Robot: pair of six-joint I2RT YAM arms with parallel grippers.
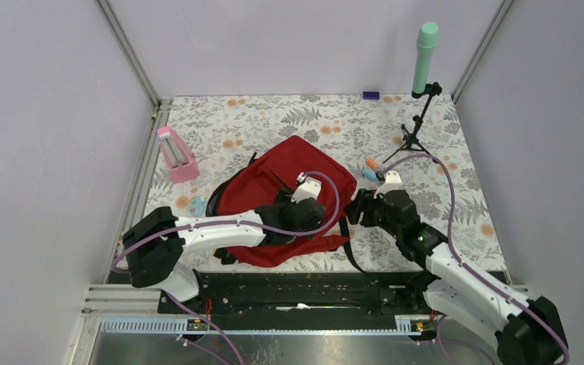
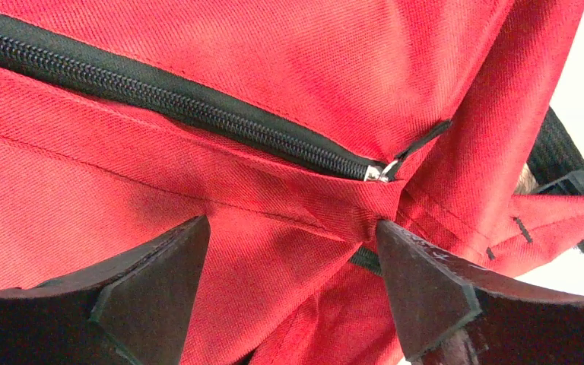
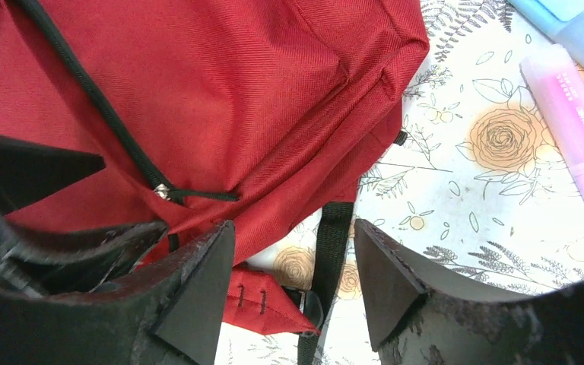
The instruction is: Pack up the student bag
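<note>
A red bag [image 1: 301,161] lies flat across the middle of the table. In the left wrist view its black zipper [image 2: 220,114] runs diagonally, with a metal zipper pull [image 2: 384,171] near the right end. Over that zipper end my left gripper stands open, nothing held between its fingers. At the bag's right edge, my right gripper is apart at the fingertips, with table, a black strap [image 3: 331,243] and a red flap of the bag showing in its gap. A blue marker [image 3: 566,26] and a pink marker [image 3: 566,129] lie right of the bag.
A pink case [image 1: 177,155] sits at the far left, a small dark blue block [image 1: 371,96] at the back edge. A tripod [image 1: 413,137] with a green top stands at the back right. Behind the bag the patterned table [image 1: 213,114] is clear.
</note>
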